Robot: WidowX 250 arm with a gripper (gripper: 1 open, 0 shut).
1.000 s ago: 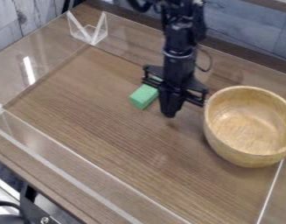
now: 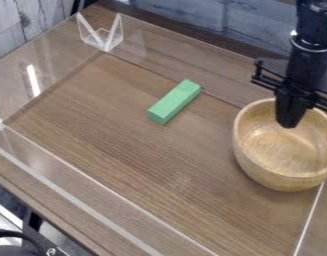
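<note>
My gripper (image 2: 302, 110) is at the right edge of the camera view, over the back part of a large tan bowl (image 2: 279, 165). It looks shut, with nothing visible between its fingers, though its tips are dark and small. A green block (image 2: 174, 102) lies on the wooden table left of the bowl, clear of the gripper.
The wooden table (image 2: 126, 180) is mostly clear at the left and front. A clear V-shaped plastic stand is at the back left, and another piece sits at the left edge. The bowl takes up the right side.
My gripper has moved right and back, from beside the green block to over the bowl's back part. The green block and bowl look unmoved.
</note>
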